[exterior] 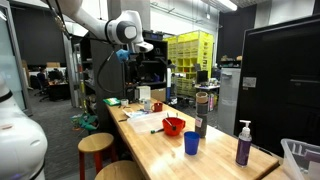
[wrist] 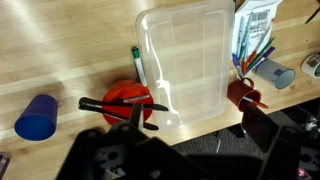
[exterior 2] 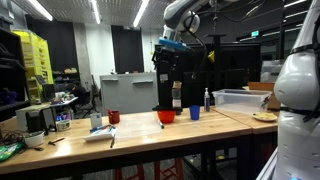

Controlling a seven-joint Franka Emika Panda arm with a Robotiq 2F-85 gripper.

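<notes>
High above the table, my gripper (exterior: 134, 68) hangs clear of everything; in the wrist view its two dark fingers are spread wide and the gripper is open, with nothing held. Below, a red bowl (wrist: 118, 90) has dark-handled utensils lying across it, partly covered by one finger. A blue cup (wrist: 38, 118) stands to its left in that view. Beside the bowl lies a marker (wrist: 138, 66), along the edge of a flat whitish tray (wrist: 187, 62). A red mug (wrist: 240, 94) is close to the other finger.
A holder with pens (wrist: 257, 35) and a grey cup (wrist: 276, 73) stand past the tray. Exterior view 1 shows a tall grey bottle (exterior: 201, 126), a pump bottle (exterior: 243, 150) and a clear bin (exterior: 302, 158). The table's near part (exterior: 170, 160) is bare.
</notes>
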